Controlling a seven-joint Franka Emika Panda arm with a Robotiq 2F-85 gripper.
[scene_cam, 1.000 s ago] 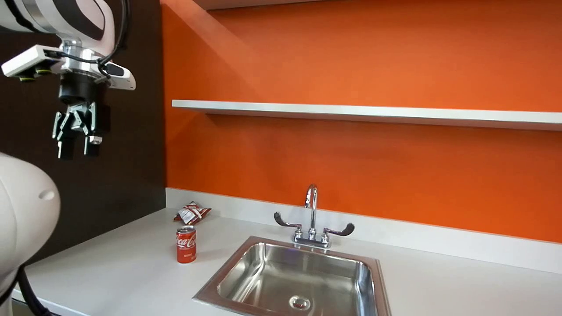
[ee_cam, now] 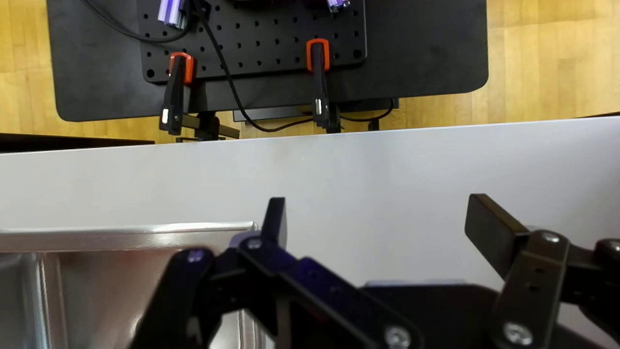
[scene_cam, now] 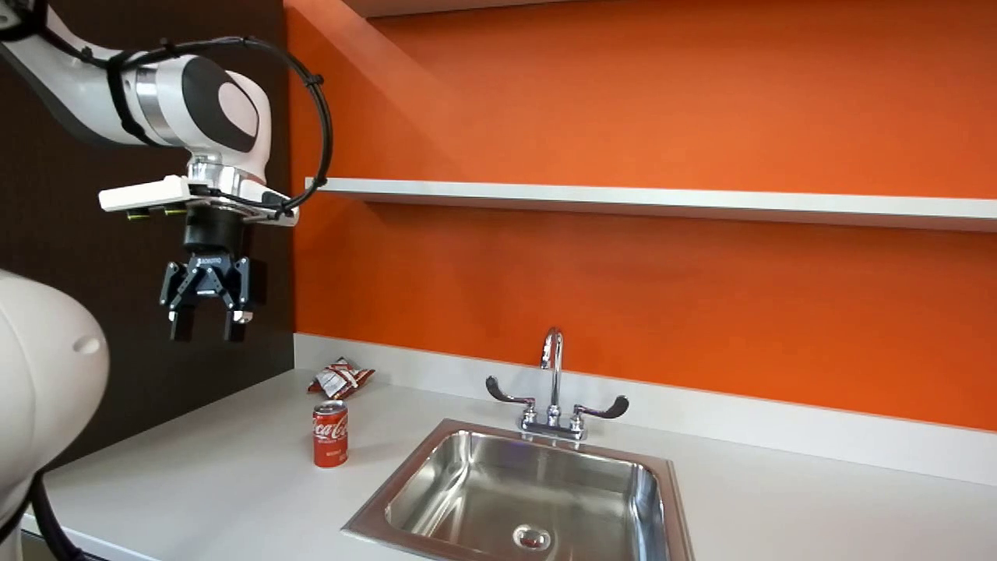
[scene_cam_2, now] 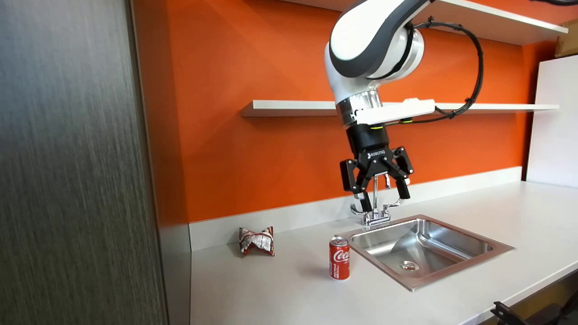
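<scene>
A red Coca-Cola can stands upright on the counter, left of the sink in exterior view 1. Behind it, near the back wall, lies a crumpled red and white snack bag. High above the counter hangs my gripper, fingers pointing down and spread apart, with nothing between them. In the wrist view the gripper is open over bare counter. Neither the can nor the bag shows clearly in that view.
The steel sink is set into the counter, with a chrome faucet and two lever handles behind it. A white shelf runs along the orange wall. A dark panel bounds the left side. Counter around the can is clear.
In exterior view 1 my arm and gripper have moved right and lower. The gripper is open in both frames. The can and the bag have stayed put.
</scene>
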